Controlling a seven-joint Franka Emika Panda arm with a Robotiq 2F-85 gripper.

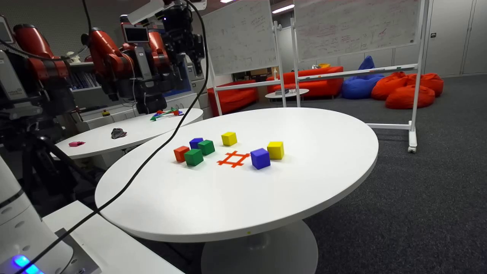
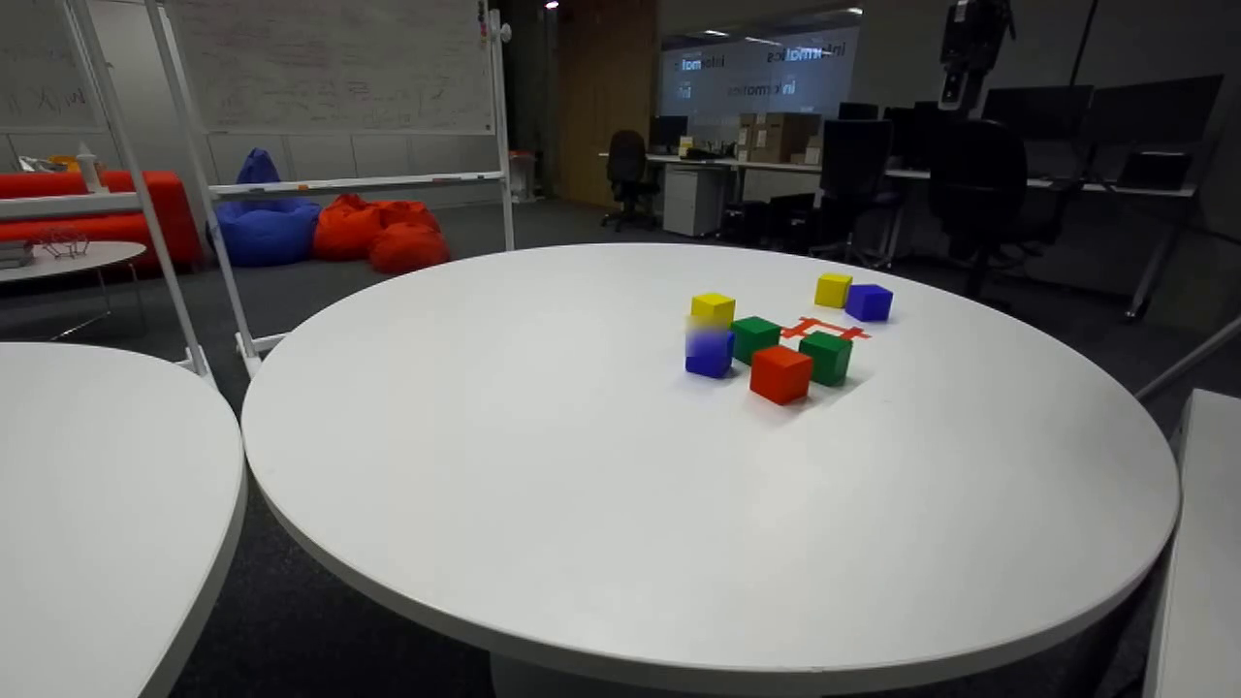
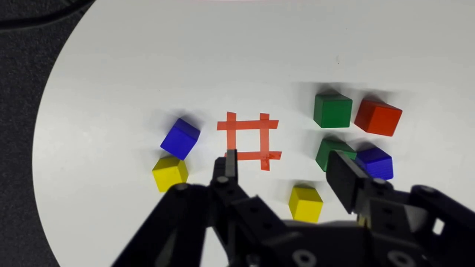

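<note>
High above the round white table hangs my gripper, its fingers spread apart with nothing between them. Red tape marks a small square on the tabletop. To the left of it in the wrist view, a blue cube sits close by a yellow cube. To the right are two green cubes, a red cube and a second blue cube. My right finger partly covers the nearer green cube. Another yellow cube lies below the tape, seen between the fingers.
A black cable hangs across exterior view 1, in front of the table. The tabletop around the cube groups is bare. A second white table stands beside this one, and whiteboards rise behind.
</note>
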